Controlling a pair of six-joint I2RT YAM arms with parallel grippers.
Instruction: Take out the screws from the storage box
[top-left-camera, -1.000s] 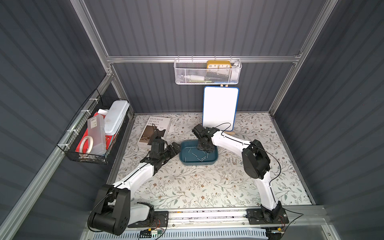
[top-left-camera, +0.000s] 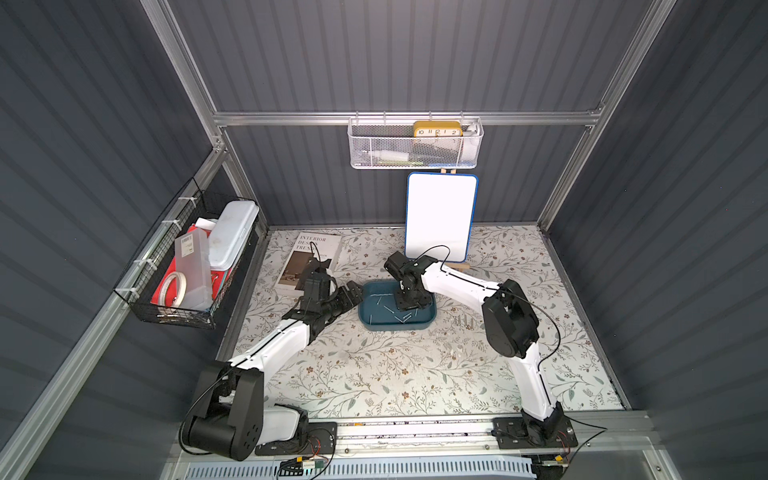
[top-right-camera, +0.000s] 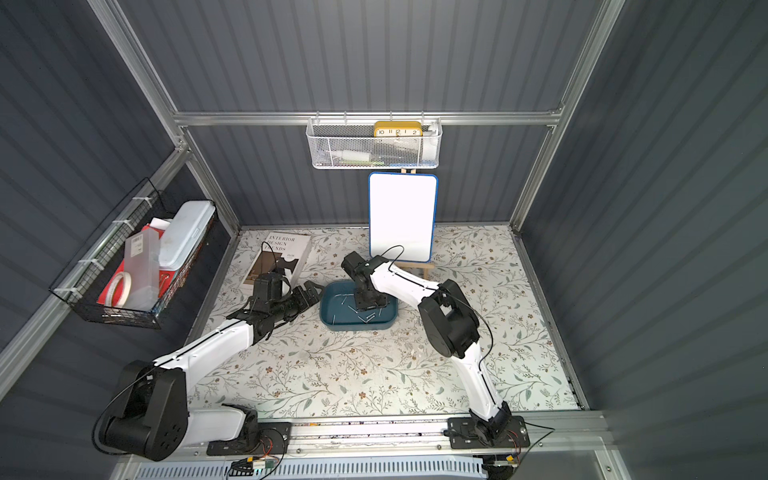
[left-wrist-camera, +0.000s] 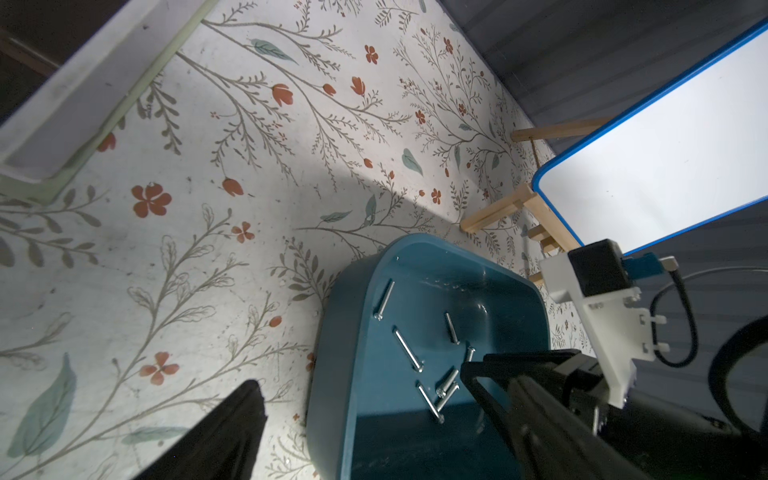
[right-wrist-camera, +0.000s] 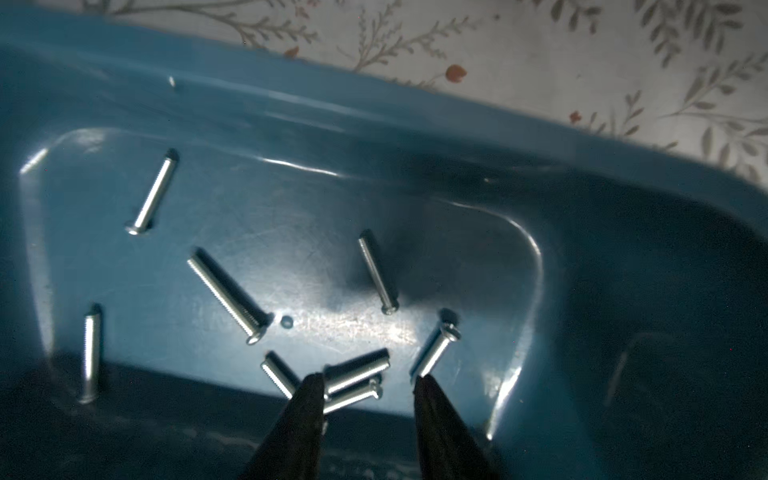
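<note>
Several silver screws lie loose on the floor of the blue storage box (top-left-camera: 387, 325), among them a long screw (right-wrist-camera: 225, 297), a thin one (right-wrist-camera: 377, 274) and a short one (right-wrist-camera: 438, 352). My right gripper is open inside the box, above a cluster of screws, with a wide gap between its fingers. Nothing is held in it. In the left wrist view, screws show scattered across the box's floor. My left gripper is part open outside the box's left rim, its blurred fingers apart with nothing gripped between them.
An easel whiteboard (top-left-camera: 441, 214) stands behind the box. A book (top-left-camera: 297, 268) lies at the back left. Wire baskets hang on the left wall (top-left-camera: 160, 313) and back wall (top-left-camera: 364, 156). The patterned table in front of the box (top-left-camera: 416, 368) is clear.
My right gripper has shifted slightly toward the front of the box. The left arm has shifted only a little near the box's left side.
</note>
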